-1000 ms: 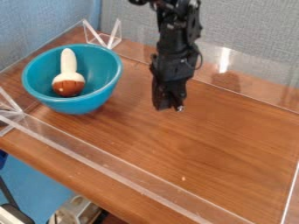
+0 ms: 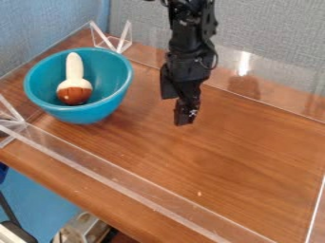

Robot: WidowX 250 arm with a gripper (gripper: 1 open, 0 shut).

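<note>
My black gripper [image 2: 181, 106] hangs over the wooden table [image 2: 216, 176], right of the teal bowl [image 2: 78, 109], its fingers pointing down and nothing visible held in it. The bowl, at the back left, holds a toy [image 2: 74, 87] with a long cream top and a brown, rounded lower part.
Clear plastic walls edge the table, with clear triangular braces at the left and back left. The middle and right of the table are bare. Below the left edge is a blue surface with a metal object [image 2: 82, 229].
My gripper has shifted slightly left and its fingertips sit a little lower than before. The bowl and toy are unchanged.
</note>
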